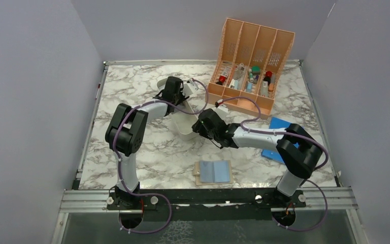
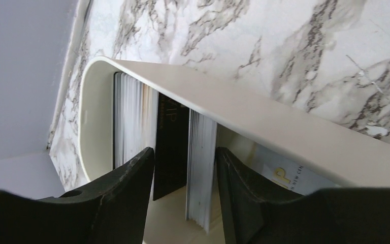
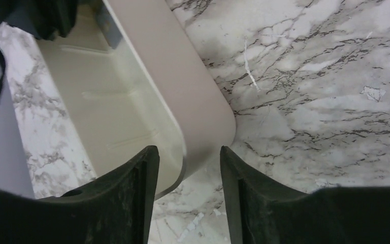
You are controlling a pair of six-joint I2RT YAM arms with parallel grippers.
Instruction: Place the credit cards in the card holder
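Observation:
A long cream box (image 1: 184,121) stands at the table's middle-left. Inside it, in the left wrist view, are a black card with gold lettering (image 2: 171,147), a stack of pale cards (image 2: 201,168) and more upright cards (image 2: 127,114) by the end wall. A pale card (image 2: 289,173) lies on the box floor. My left gripper is open, its fingers on either side of the black card and pale stack. My right gripper is open astride the box's near corner wall (image 3: 203,137). The blue card holder (image 1: 213,172) lies spread at the front.
A peach plastic organizer (image 1: 238,99) with several small items and tall dividers stands at the back right. A blue sheet (image 1: 279,123) lies partly under the right arm. Bare marble surrounds the card holder.

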